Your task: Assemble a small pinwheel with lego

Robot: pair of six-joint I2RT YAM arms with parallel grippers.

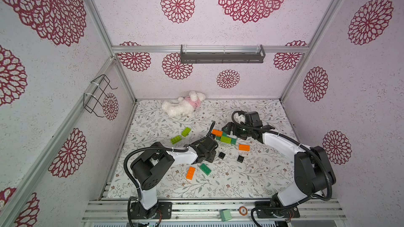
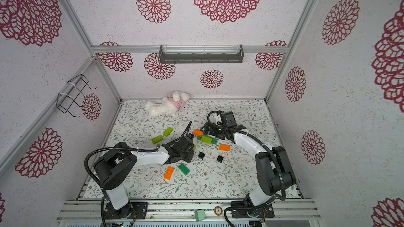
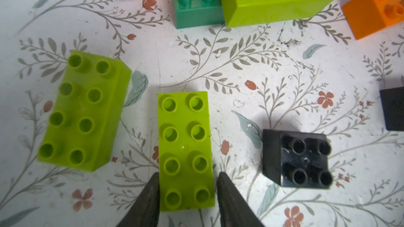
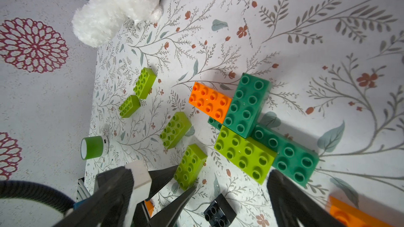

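A lime brick [image 3: 184,147] lies beneath my left gripper, whose fingers straddle its near end, part open; whether they touch it I cannot tell. A second lime brick [image 3: 84,109] lies to its left, a black square brick [image 3: 296,159] to its right. A pinwheel-like cluster of an orange brick [image 4: 209,100], green bricks [image 4: 246,103] and a lime brick [image 4: 244,154] sits ahead. My right gripper [image 2: 207,128] hangs open over this cluster, its fingers at the bottom edge of the right wrist view, nothing held.
Loose orange [image 1: 243,147] and green [image 1: 205,169] bricks lie nearer the front, with two more lime bricks [image 1: 176,139] at the left. A white plush toy [image 1: 181,107] lies along the back. The table's far right is clear.
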